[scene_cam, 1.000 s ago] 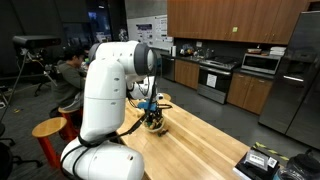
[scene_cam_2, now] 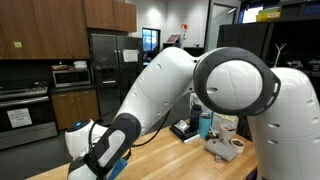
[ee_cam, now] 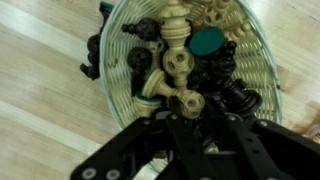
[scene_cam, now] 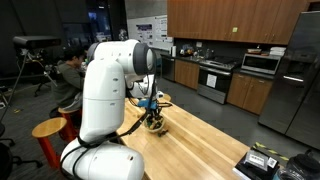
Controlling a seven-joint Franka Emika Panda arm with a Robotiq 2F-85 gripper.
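A round woven basket [ee_cam: 117,80] filled with light and dark chess pieces takes up most of the wrist view. My gripper reaches down into it from the bottom of that view, shut on a light wooden chess piece [ee_cam: 190,102]. Its fingers are dark and hard to separate from the dark pieces around them. Another light piece [ee_cam: 176,35] lies higher in the basket, near a dark-green disc [ee_cam: 207,41]. In exterior view 1 the basket [scene_cam: 154,123] stands on the table, with the gripper over it.
A dark chess piece [ee_cam: 94,55] lies just outside the basket's left rim. The wooden table [scene_cam: 195,145] is clear to the right of the basket in exterior view 1. Dark equipment [scene_cam: 257,163] sits near the table's front right. A person [scene_cam: 70,82] is behind the arm at left.
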